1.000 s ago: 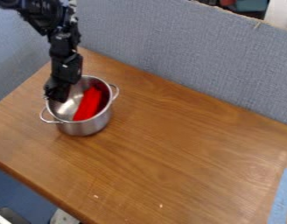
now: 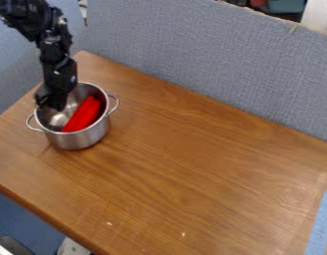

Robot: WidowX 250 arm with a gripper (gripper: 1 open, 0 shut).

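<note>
A steel pot [image 2: 84, 138] with two wire handles sits on the wooden table [image 2: 193, 169] at the left. A red object [image 2: 83, 114] lies inside it, toward the right side. My black gripper [image 2: 49, 100] reaches down from the upper left to the pot's left rim, its tips at or just inside the rim. It appears shut; whether anything thin is between its fingers is hidden.
Grey padded walls [image 2: 219, 70] border the table at the back. The middle and right of the table are clear. A light blue strip [image 2: 318, 224] is at the right edge.
The pot, with the red object in it, has shifted toward the left and slightly back of the table, and my gripper has moved left along with it.
</note>
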